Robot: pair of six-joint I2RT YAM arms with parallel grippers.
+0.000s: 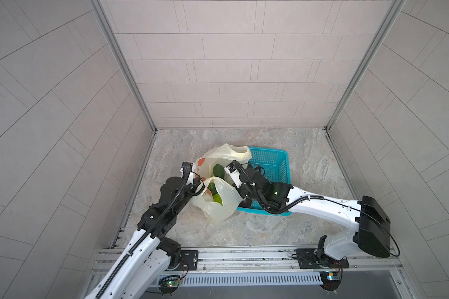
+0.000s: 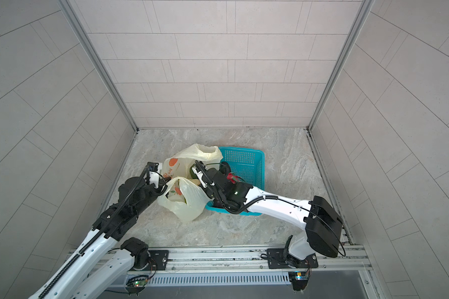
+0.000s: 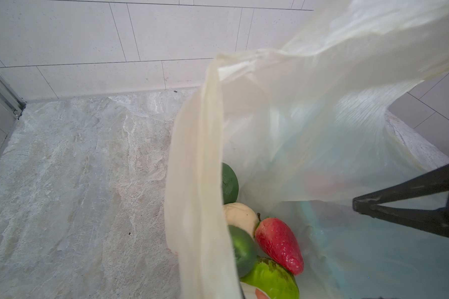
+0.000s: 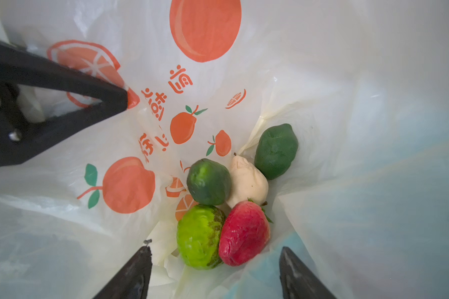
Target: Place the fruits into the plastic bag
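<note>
The plastic bag (image 1: 219, 204) stands open beside the basket. My left gripper (image 1: 194, 179) is at its left rim; its fingers are hidden. Inside, the right wrist view shows two dark green fruits (image 4: 277, 149), a pale pear (image 4: 244, 182), a lime-green fruit (image 4: 199, 236) and a red fruit (image 4: 244, 231). My right gripper is over the bag's inside, fingers apart at the lower edge, with nothing held between them. The left gripper's black finger at upper left of that view lies against the printed bag.
A teal basket (image 2: 254, 159) sits to the right of the bag, partly under my right arm, with dark and red items in it. The floor is clear at the back and front.
</note>
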